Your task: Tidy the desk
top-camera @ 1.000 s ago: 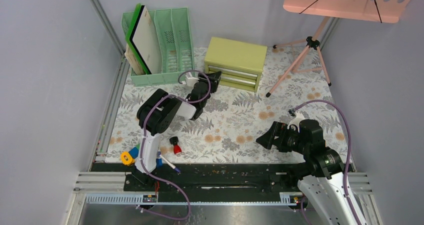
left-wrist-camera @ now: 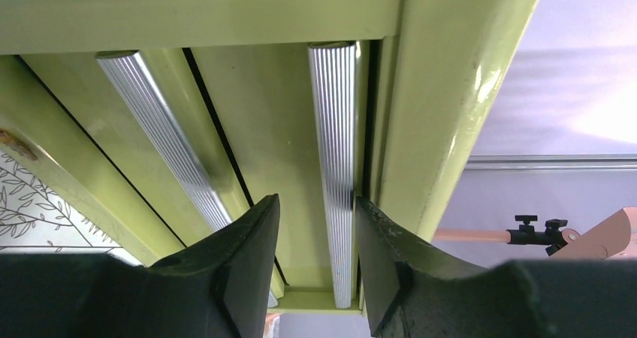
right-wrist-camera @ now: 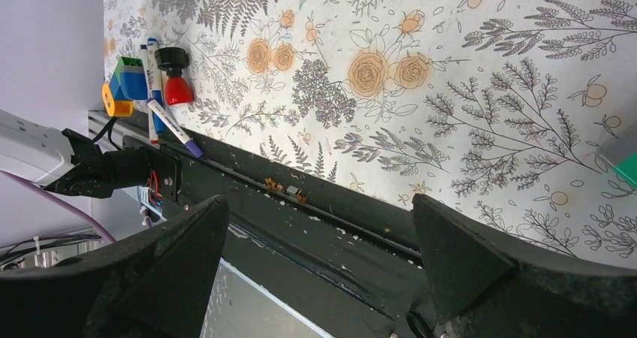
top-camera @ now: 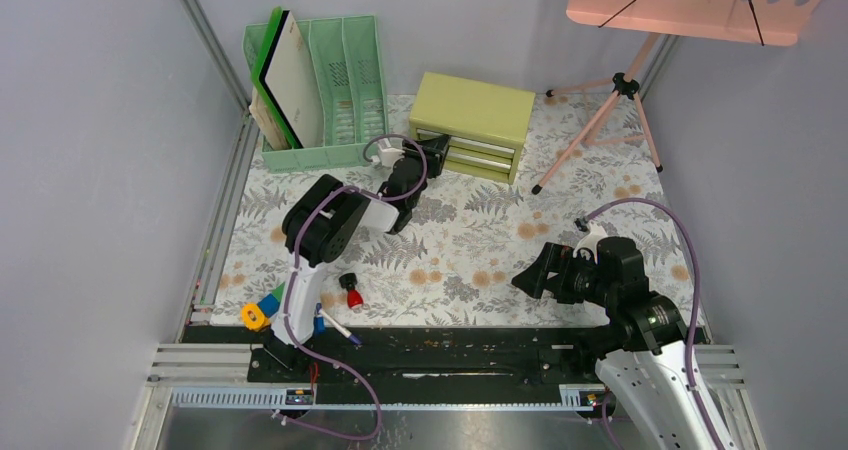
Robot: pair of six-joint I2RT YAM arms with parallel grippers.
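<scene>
A yellow-green cabinet [top-camera: 475, 110] with two drawers stands at the back of the desk. At its front, toward the left end, is my left gripper [top-camera: 440, 148]. In the left wrist view the cabinet's ribbed silver handle [left-wrist-camera: 338, 165] runs between the parted fingers, close to the right one; whether they touch it I cannot tell. A second silver handle [left-wrist-camera: 169, 135] lies left of it. Both drawers look closed. My right gripper is open and empty over the desk's front right. At the front left are colored blocks [top-camera: 262, 310], a red-and-black object [top-camera: 351, 290] and markers [top-camera: 338, 325].
A mint-green rack [top-camera: 365, 90] holding a green-edged board [top-camera: 290, 80] stands back left, beside the cabinet. Pink tripod legs [top-camera: 590, 130] occupy the back right. The patterned desktop [top-camera: 460, 250] is clear in the middle. A green-ended item [right-wrist-camera: 629, 167] shows at the right wrist view's edge.
My left gripper has shifted slightly right and back, closer against the cabinet front. The right arm and the loose items have stayed put.
</scene>
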